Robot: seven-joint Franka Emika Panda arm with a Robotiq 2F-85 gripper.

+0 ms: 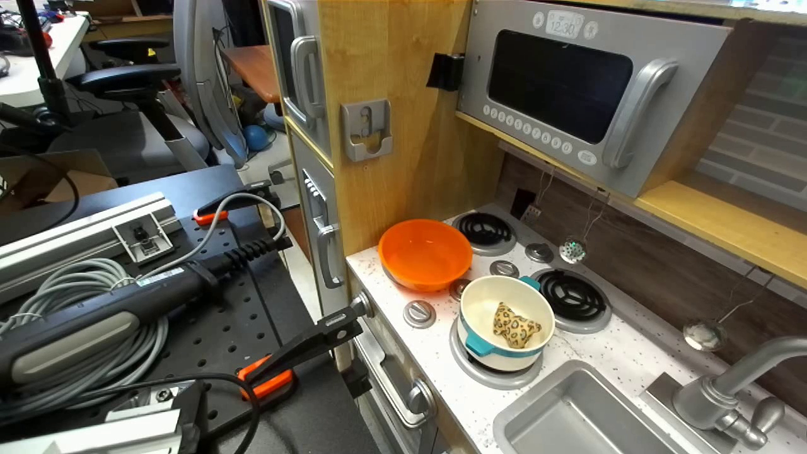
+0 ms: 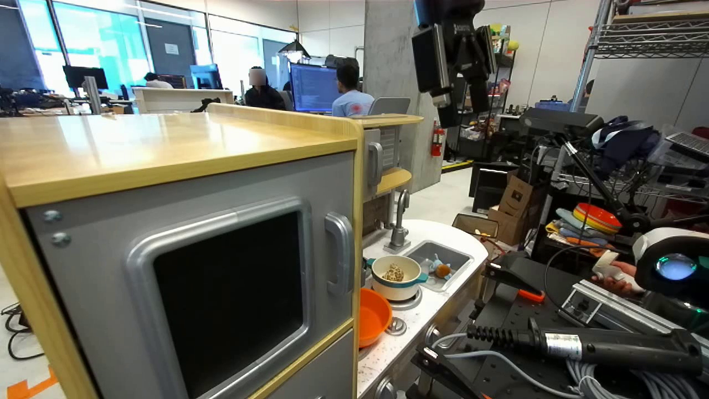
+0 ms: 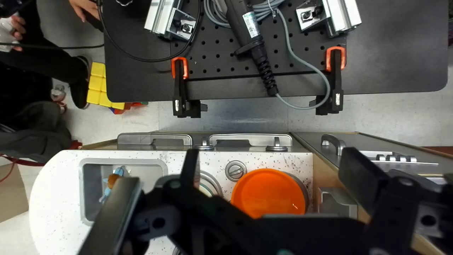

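High above the toy kitchen, my gripper stands open, its fingers wide apart in the wrist view with nothing between them. An orange bowl rests at the tall cabinet's end of the counter. Beside it, a cream pot with teal handles sits on a front burner. Inside the pot lies a leopard-print cloth toy. My arm covers most of the pot in the wrist view. A blue toy with an orange-brown part lies in the grey sink.
A microwave overhangs the rear of the counter, with utensils hanging below it. The faucet rises behind the sink. Across a gap, the black table carries clamps, cables and a dark tool.
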